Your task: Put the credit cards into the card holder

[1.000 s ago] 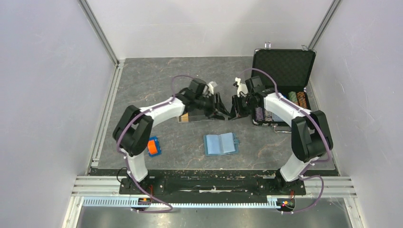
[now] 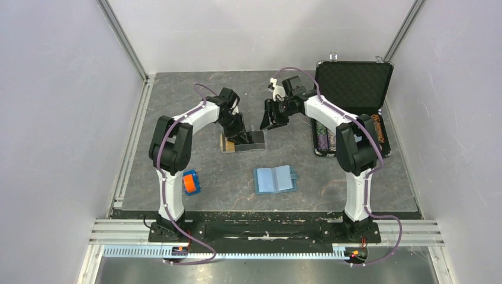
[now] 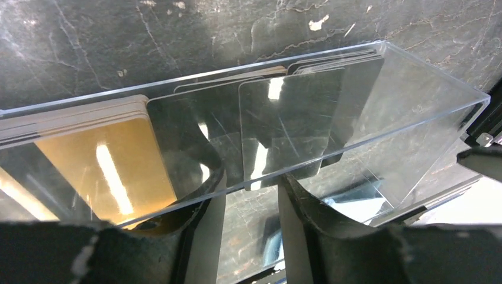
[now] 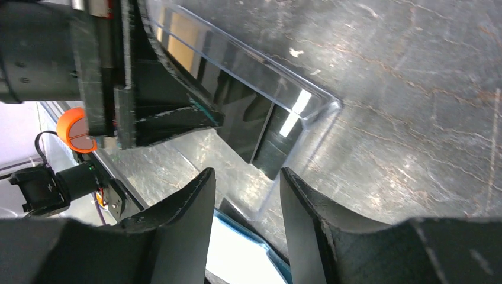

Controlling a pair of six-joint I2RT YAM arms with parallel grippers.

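Observation:
A clear box (image 2: pixel 258 146) holds gold cards (image 3: pixel 109 157) and dark, shiny cards (image 3: pixel 287 118). My left gripper is over the box's near edge, fingers part open, just short of the dark cards. My right gripper hangs just right of the box, open, nothing between its fingers. The blue card holder (image 2: pixel 266 180) lies open at the front middle of the table.
An open black case (image 2: pixel 350 83) with rolled items stands at the right. An orange-and-blue tape object (image 2: pixel 190 184) lies at the front left. The back middle of the table is clear.
Both arms have moved leftward, the left gripper coming onto the box of cards and the right following toward its right end.

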